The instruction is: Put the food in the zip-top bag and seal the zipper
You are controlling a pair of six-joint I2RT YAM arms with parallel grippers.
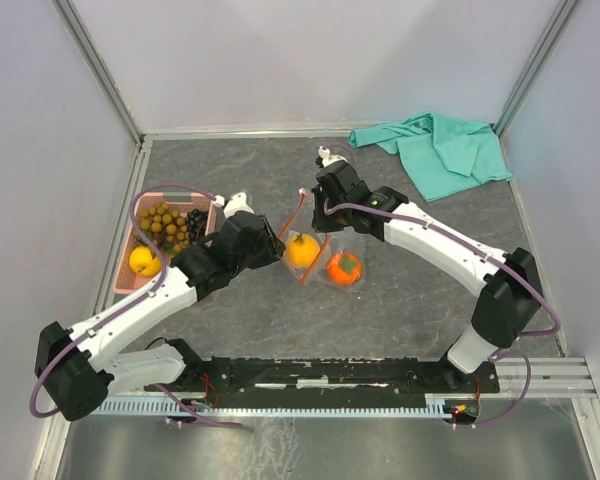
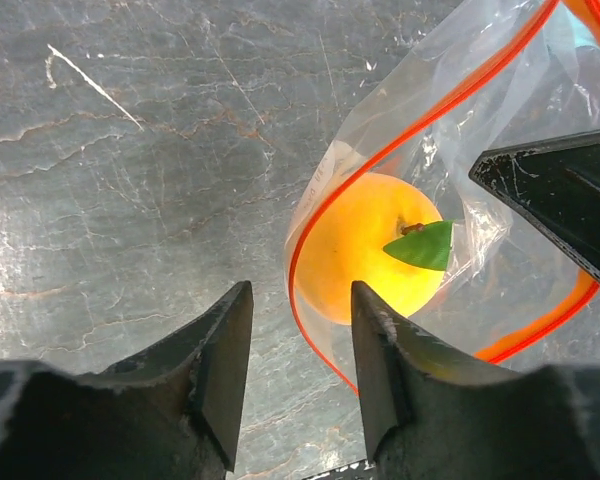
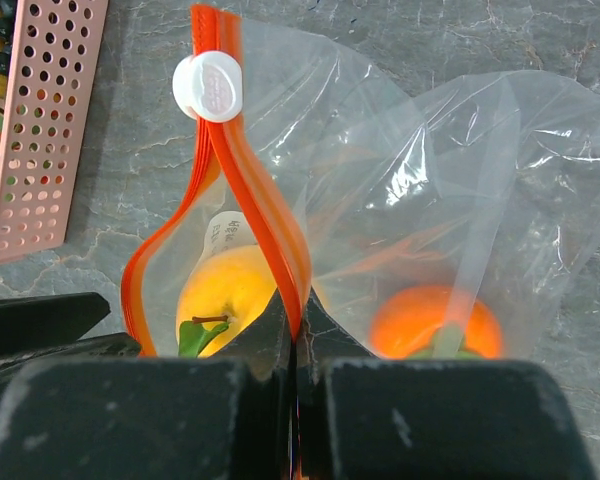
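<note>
The clear zip top bag (image 1: pixel 354 246) lies mid-table with its orange-edged mouth spread open. Inside are a yellow fruit (image 2: pixel 365 245) with a green leaf, near the mouth, and an orange-red fruit (image 3: pixel 435 322) deeper in. My right gripper is shut on one orange zipper edge, which runs between its fingertips. A white slider (image 3: pixel 208 86) sits at the zipper's far end. My left gripper is part open at the mouth's other side. Its right finger (image 2: pixel 372 340) overlaps the near orange rim in view; the rim does not appear clamped.
A pink basket (image 1: pixel 126 280) at the left holds grapes, a yellow fruit (image 1: pixel 143 261) and other produce. A teal cloth (image 1: pixel 450 160) lies at the back right. Table in front of the bag is bare. Both arms reach in close to the bag.
</note>
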